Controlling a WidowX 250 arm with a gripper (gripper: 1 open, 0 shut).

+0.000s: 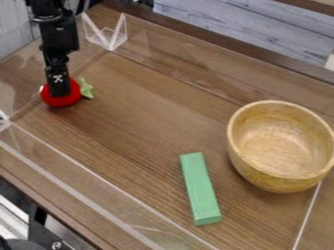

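Note:
My gripper [58, 76] reaches down at the left of the camera view, open, its fingers over and around a red round object [61, 97] with a green leafy top [84, 89], which looks like a strawberry or tomato.
A wooden bowl [279, 145] sits at the right. A green block [200, 187] lies at the lower middle. A clear plastic V shape stands near the top left. The middle of the table is clear.

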